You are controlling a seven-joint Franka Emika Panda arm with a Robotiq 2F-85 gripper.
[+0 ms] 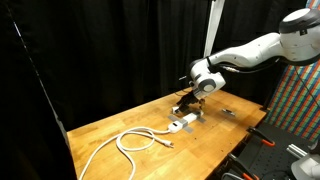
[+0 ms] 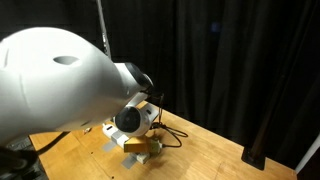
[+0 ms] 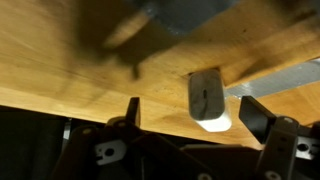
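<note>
My gripper is open, its two fingers wide apart in the wrist view. A small block-like object (image 3: 208,100), grey on top with a white end, shows between the fingers, closer to the right one; nothing appears to touch it. In exterior view 1 the gripper (image 1: 182,104) hangs low over the back of the wooden table, beside a small white object (image 1: 175,109). Just in front lies a white power strip (image 1: 184,122). The arm hides much of the gripper in exterior view 2.
From the power strip a white cord (image 1: 125,133) loops across the table's left front. Silver tape (image 3: 285,78) lies on the wood by the block. A small grey item (image 1: 228,111) is at the right. The table's back left (image 1: 110,122) is bare.
</note>
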